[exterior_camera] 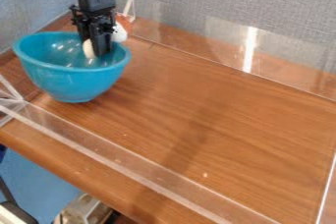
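Note:
A blue bowl (66, 76) stands at the back left of the wooden table. My black gripper (96, 47) reaches down into the bowl's back right, shut on a pale, whitish object (89, 49) that is mostly hidden by the fingers and bowl. A small white object (118, 33) shows just right of the gripper, behind the bowl's rim; what it is, I cannot tell.
Clear strips edge the table, with a grey textured wall (237, 7) behind. The middle and right of the tabletop are free. Below the front left edge lie a blue surface and some clutter.

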